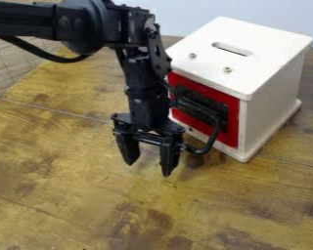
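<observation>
My gripper (pixel 149 154) hangs low over the wooden tabletop, its two black fingers pointing down and apart, with nothing between them. It is just to the front-left of a white box (pixel 273 98) with a flat top, a slot and two small knobs. The box's front has a red panel (pixel 229 134) with a dark inset, partly hidden behind the arm and its black cable.
The wooden table (pixel 101 210) is clear in front and to the left. A tiled or gridded surface (pixel 13 68) lies at the upper left edge, and a pale wall stands behind the box.
</observation>
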